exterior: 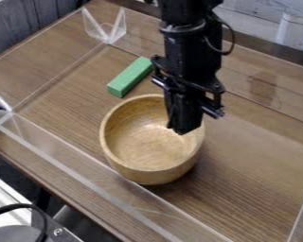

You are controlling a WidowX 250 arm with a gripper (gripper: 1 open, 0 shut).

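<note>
A round wooden bowl [141, 156] sits on the wooden table, near the middle of the view. The black gripper [184, 121] hangs over the bowl's back right, its tips low at the opening and shut, with no object visible between them. A green block [132, 76] lies behind the bowl to the left. The bowl's back right part is partly hidden by the gripper.
Bare wooden table [256, 180] is free to the right of the bowl and at the left. Clear plastic edges run along the table's sides. Grey and black hardware with a cable is at the lower left corner.
</note>
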